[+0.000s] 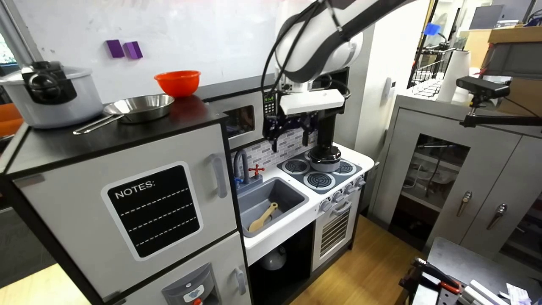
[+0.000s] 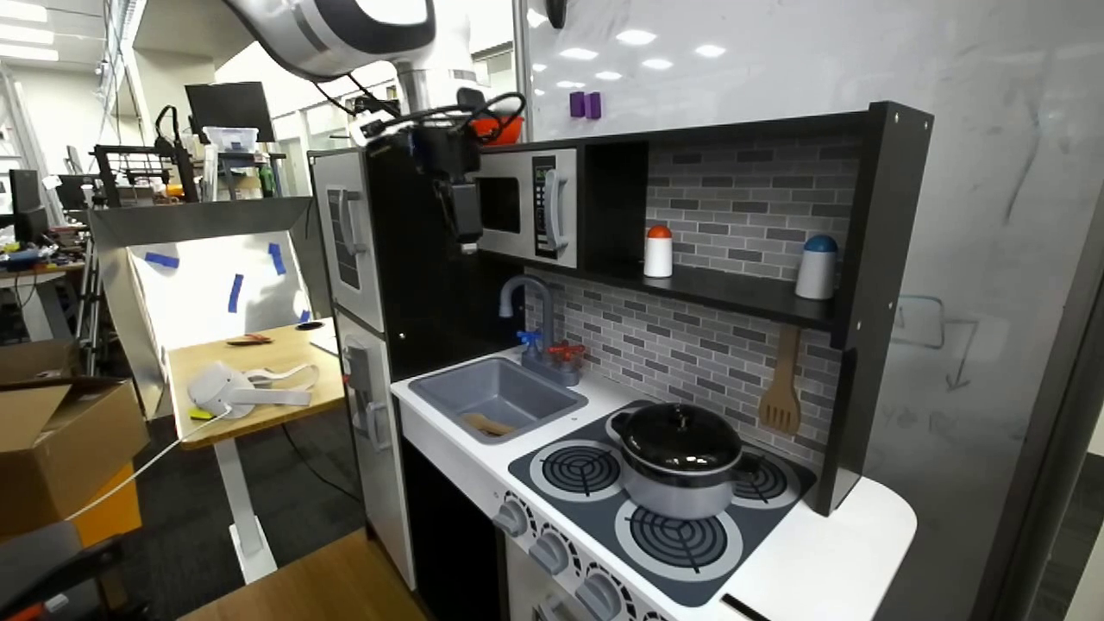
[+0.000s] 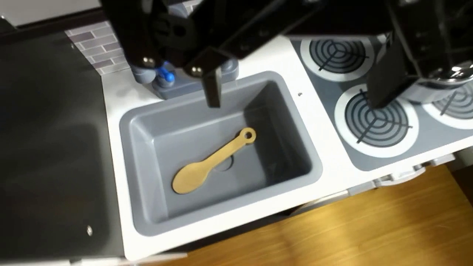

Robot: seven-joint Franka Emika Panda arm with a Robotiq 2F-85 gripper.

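Above the sink hangs my gripper (image 1: pixel 290 143), open, with its two fingers wide apart and nothing between them. In the wrist view, a light wooden spoon (image 3: pixel 218 157) lies flat on the floor of the grey sink (image 3: pixel 146 198), well below the fingertips (image 3: pixel 213 98). Its ringed handle end points toward the stove side, its bowl toward the fridge side. On the stove stands a grey pot (image 2: pixel 674 492) with a black lid (image 2: pixel 679 435) on it; the wrist view shows only part of the pot, at the right edge.
A faucet (image 2: pixel 546 321) with blue and red knobs rises behind the sink. The microwave (image 2: pixel 517 203) and a shelf with two shakers (image 2: pixel 658 252) are above the counter. A wooden spatula (image 2: pixel 783 388) hangs by the stove. A pan (image 1: pixel 142 107) and red bowl (image 1: pixel 178 84) sit on the fridge.
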